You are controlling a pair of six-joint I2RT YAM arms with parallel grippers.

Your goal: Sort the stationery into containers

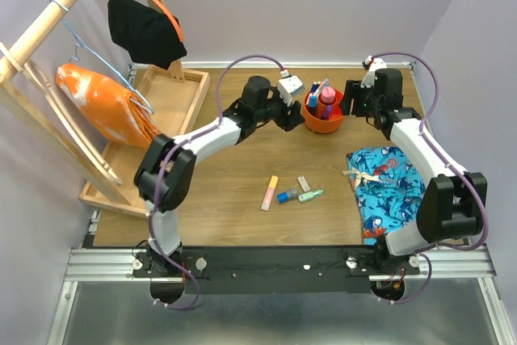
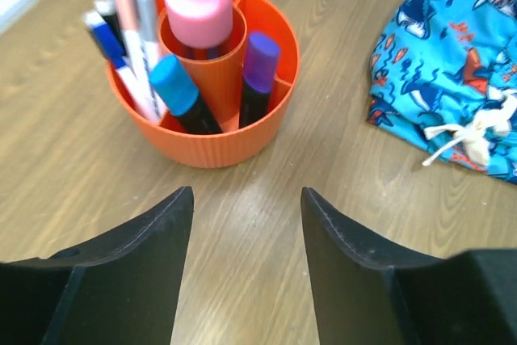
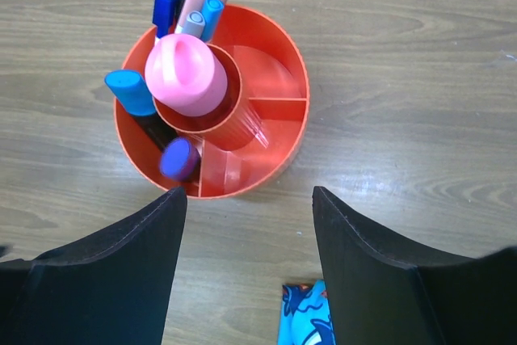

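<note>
The orange round container stands at the back of the table. It holds several pens, a pink-capped item in its central cup, and blue-capped and purple-capped markers. My left gripper is open, empty, just left of the container. Open and empty as well, my right gripper hangs close to its right side. Toward the front lie a pink stick with a yellow end, a blue-capped small bottle, a green item and a small white block.
A blue shark-print cloth pouch with a pale tie lies at the right, beside the right arm. On the left stands a wooden rack with orange and black cloths. Bare table separates the loose items from the container.
</note>
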